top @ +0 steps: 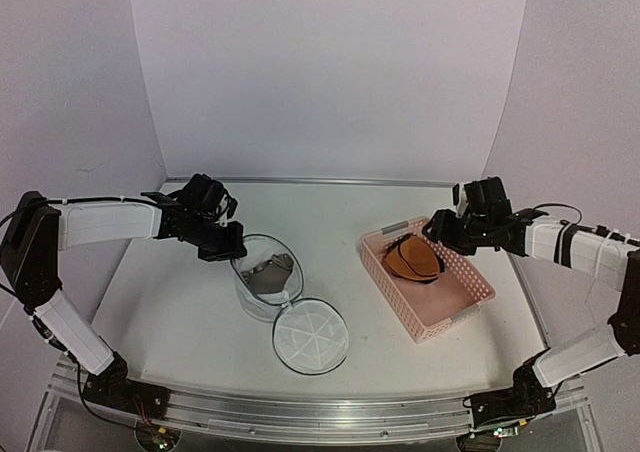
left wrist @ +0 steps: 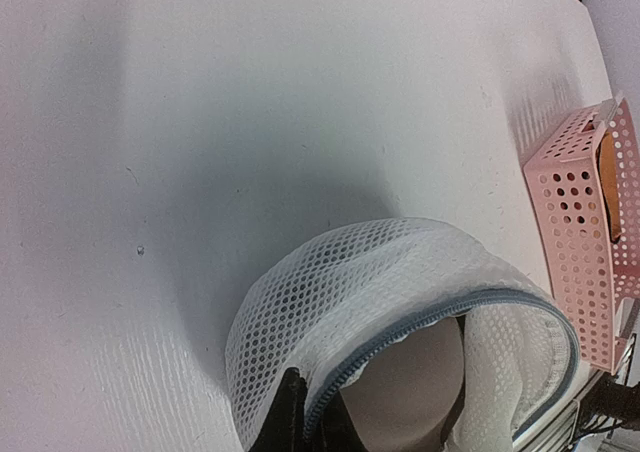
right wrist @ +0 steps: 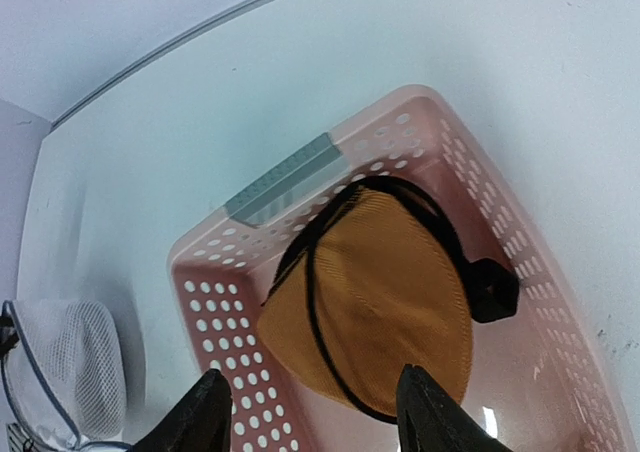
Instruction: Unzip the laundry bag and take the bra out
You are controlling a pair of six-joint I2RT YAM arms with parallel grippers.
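The white mesh laundry bag (top: 255, 300) stands at left centre with its round zipped lid (top: 311, 336) folded open toward the front. A grey-brown bra (top: 272, 274) lies inside the bag; its cup (left wrist: 408, 387) shows through the mouth in the left wrist view. My left gripper is shut on the zipped rim (left wrist: 400, 327). An orange bra (right wrist: 370, 302) with black straps lies in the pink basket (top: 412, 317). Above it hangs my right gripper, fingers (right wrist: 425, 407) apart and nothing between them.
The table (top: 180, 302) is bare left of the bag, and a clear strip lies between bag and basket. The basket's near right part is empty. Walls close off the back and sides.
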